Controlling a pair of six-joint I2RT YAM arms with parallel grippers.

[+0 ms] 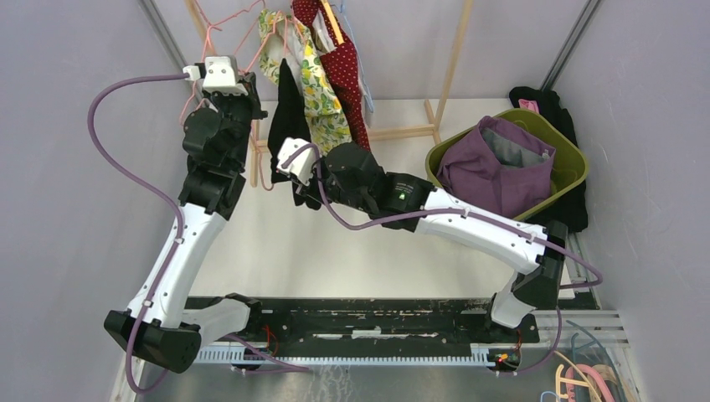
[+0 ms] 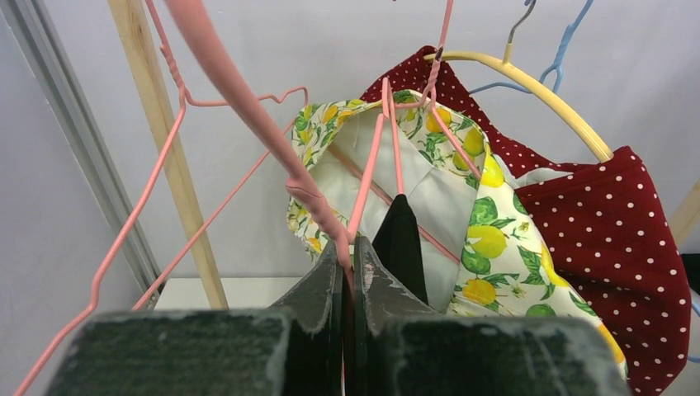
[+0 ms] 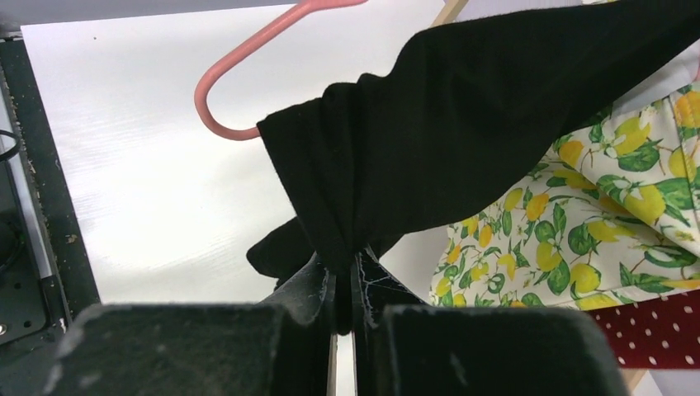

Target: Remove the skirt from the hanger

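The black skirt point(image 3: 462, 124) is stretched in the right wrist view, and my right gripper is part open around a fold of its lower part. In the left wrist view the skirt's pointed upper end point(image 2: 402, 239) still meets a slim pink hanger arm point(image 2: 397, 157). A thick pink hanger bar point(image 2: 256, 107) runs down into my left gripper, which is shut on it. From above, the skirt point(image 1: 288, 109) slants down to the right gripper. A rounded pink hanger end point(image 3: 206, 103) shows beside the cloth.
A lemon-print garment point(image 1: 326, 96) and a red dotted garment point(image 1: 342, 71) hang close by on the right. Beneath them is the wooden rack's foot point(image 1: 402, 132). An olive basket point(image 1: 578, 163) holding purple cloth stands at right. The white table's front middle is clear.
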